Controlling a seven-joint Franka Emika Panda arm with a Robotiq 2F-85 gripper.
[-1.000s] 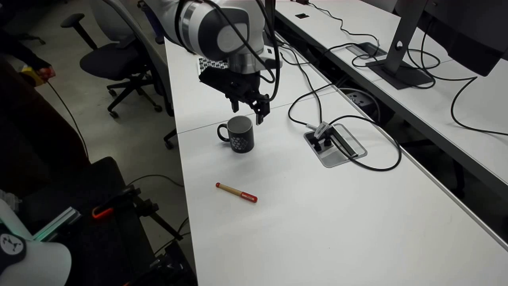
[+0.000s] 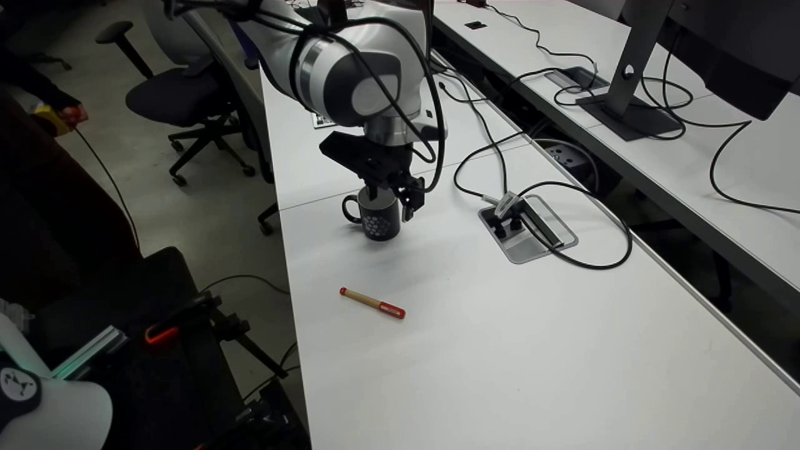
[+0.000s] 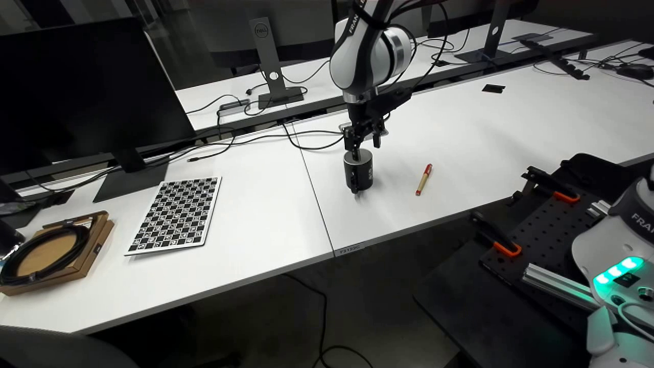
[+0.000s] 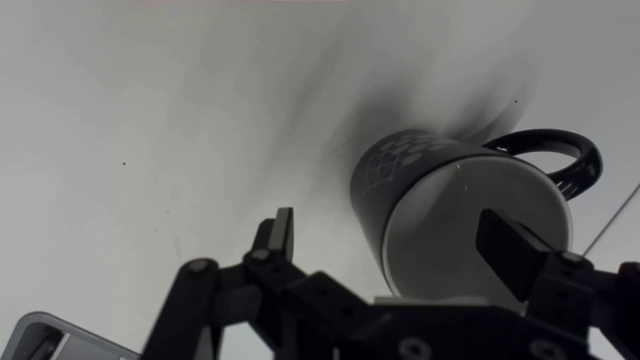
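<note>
A dark mug [image 2: 380, 222] with a pale dotted pattern stands upright on the white table, its handle toward the left edge in exterior view 1. My gripper [image 2: 390, 202] is open and straddles the mug's wall. In the wrist view, the right finger [image 4: 510, 252] reaches over the mug's grey interior [image 4: 456, 234], while the left finger [image 4: 282, 234] is outside, clear of the mug [image 4: 384, 180]. Exterior view 2 shows the gripper [image 3: 361, 146] right above the mug [image 3: 359, 171]. A red-and-tan marker [image 2: 372, 303] lies apart on the table.
A socket panel [image 2: 551, 244] with plugged cables [image 2: 622, 232] sits to the right of the mug in exterior view 1. A checkered board [image 3: 178, 214] and a cardboard box [image 3: 92, 245] lie farther off. The table's near part is clear.
My gripper has come down onto the mug from above, one finger dropping into its opening and the other outside. The mug and marker have not moved.
</note>
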